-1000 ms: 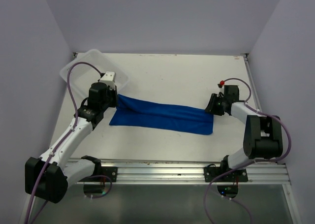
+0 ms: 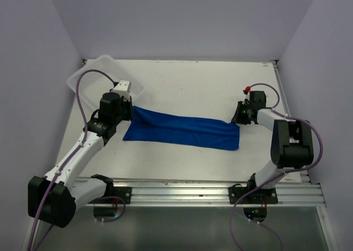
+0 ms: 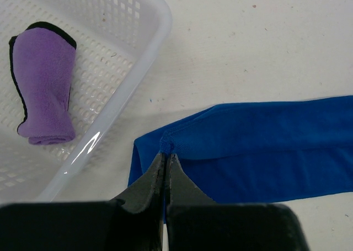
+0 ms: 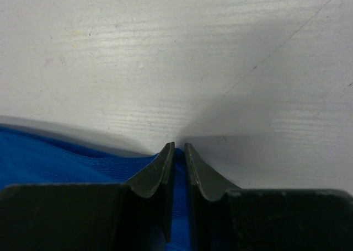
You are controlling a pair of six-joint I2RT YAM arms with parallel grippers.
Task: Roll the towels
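A long blue towel (image 2: 187,135) lies across the middle of the table, its far edge folded forward over the lower layer. At its left end my left gripper is shut, with a small pinch of the fold (image 3: 167,142) at its fingertips. My right gripper is at the far right corner of the towel. Its fingers stand a little apart, and a bit of blue cloth (image 4: 179,158) shows between them.
A white plastic basket (image 2: 132,83) stands at the back left, close to my left gripper. Inside it lies a rolled purple towel (image 3: 44,80) with black trim. The table (image 2: 193,88) behind the blue towel is otherwise clear.
My right gripper has shifted slightly at the towel's right corner, and its fingers have come closer together. The left arm and the towel look unmoved.
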